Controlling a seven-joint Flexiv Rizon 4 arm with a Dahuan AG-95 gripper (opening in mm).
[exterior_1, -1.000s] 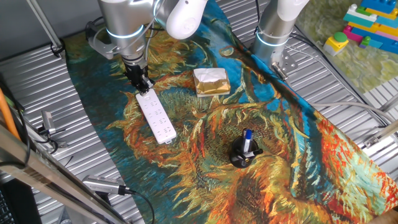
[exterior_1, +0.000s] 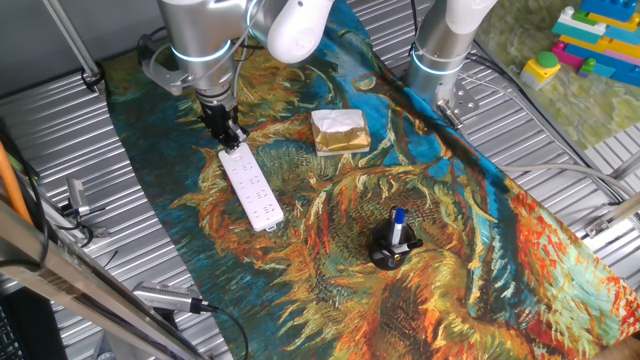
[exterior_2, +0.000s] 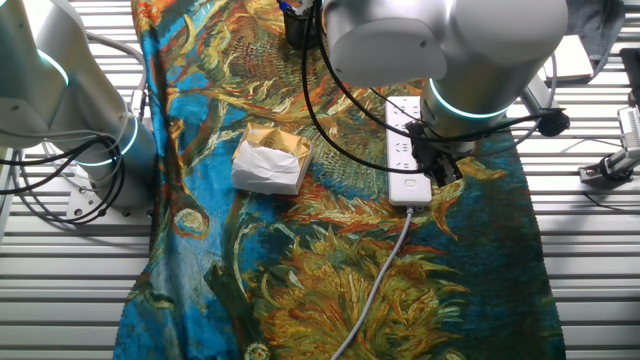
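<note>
A white power strip (exterior_1: 252, 190) lies on the painted cloth, its row of sockets facing up. My black gripper (exterior_1: 234, 143) points down at the strip's end nearest the arm, close over it or touching it; I cannot tell which. In the second exterior view the power strip (exterior_2: 408, 187) has its cord leaving the near end, and the gripper (exterior_2: 447, 172) hangs over that end, toward its right edge. The fingers are small and dark, so whether they are open or shut does not show. Part of the strip is hidden behind the arm and cables there.
A white and gold box (exterior_1: 340, 132) sits to the side of the strip. Farther off stands a black holder (exterior_1: 393, 248) with a blue-capped marker (exterior_1: 398, 222) upright in it. Open cloth lies between these things.
</note>
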